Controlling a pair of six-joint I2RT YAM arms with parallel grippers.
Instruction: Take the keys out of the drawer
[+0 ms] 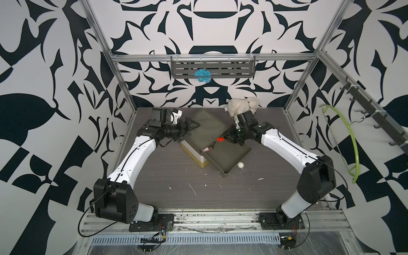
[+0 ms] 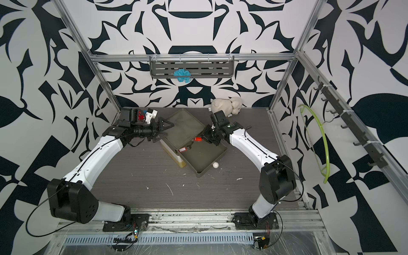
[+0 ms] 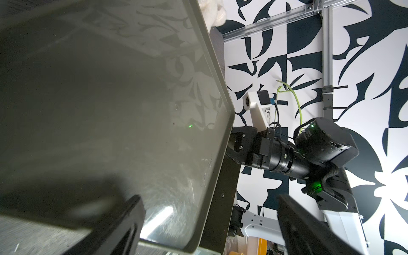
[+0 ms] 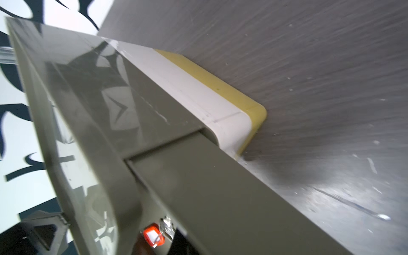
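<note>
A grey-brown drawer (image 1: 231, 158) is pulled out toward the front right from a low unit with a tray-like top (image 1: 208, 123). Inside it lie keys with a red tag (image 1: 220, 139); the right wrist view shows the orange-red tag (image 4: 153, 235) beside silvery metal (image 4: 167, 227). My right gripper (image 1: 229, 136) is low at the drawer's back right, right beside the tag. It looks shut, and nothing clearly shows between its fingers, which are mostly hidden. Over the left edge of the unit's top stands my left gripper, open and empty.
A small item with a white and red end (image 1: 207, 149) lies near the drawer's left wall. Outside the drawer, a white ball (image 1: 241, 165) rests on the table. Behind my right gripper sits a pale plush toy (image 2: 225, 105). The front table is mostly clear.
</note>
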